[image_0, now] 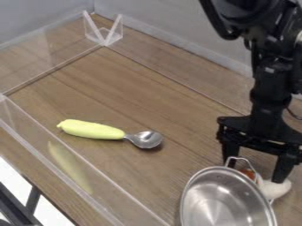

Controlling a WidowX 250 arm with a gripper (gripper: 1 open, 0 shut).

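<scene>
My black gripper [257, 152] hangs low on the right, open, its fingers just above and around a small white object [274, 189] and a reddish item beside it, partly hidden behind the rim of a metal pot [220, 205] at the bottom right. Whether the fingers touch these things is hard to tell. A spoon with a yellow handle [92, 129] and steel bowl [145, 139] lies on the wooden table [130, 79] at left.
Clear plastic walls [48, 62] edge the table at left and back, with a small clear stand [104, 32] in the back corner. The middle of the table is clear.
</scene>
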